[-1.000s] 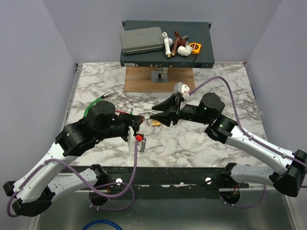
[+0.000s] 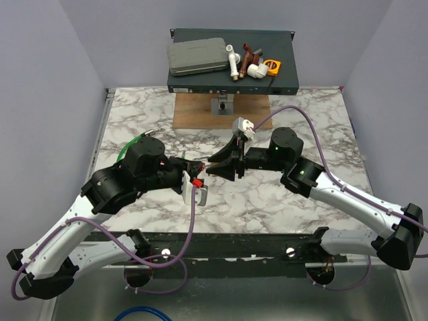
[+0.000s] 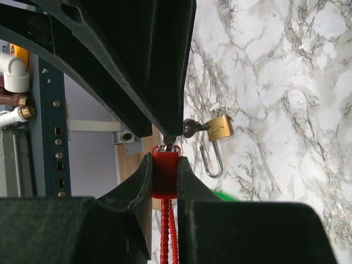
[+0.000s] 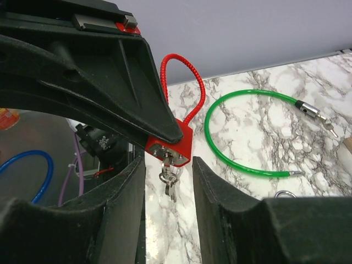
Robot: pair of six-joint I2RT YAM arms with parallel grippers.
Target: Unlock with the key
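Note:
In the left wrist view my left gripper is shut on a red lock body (image 3: 165,184) with a red cord. In the right wrist view this red piece (image 4: 179,132) shows metal fittings below it, and my right gripper has its fingers part apart on either side of a small metal piece (image 4: 168,179); whether they touch it is unclear. The two grippers meet near the middle in the top view. A brass padlock (image 3: 220,127) with a key (image 3: 192,127) in it lies on the marble table.
A green cable lock lies at the back left. A dark shelf (image 2: 194,83) with a case and pipe fittings stands over a wooden board (image 2: 187,114) at the back.
My right gripper has moved left and slightly toward the front, closer to the red piece. My left gripper has shifted slightly right since a second ago.

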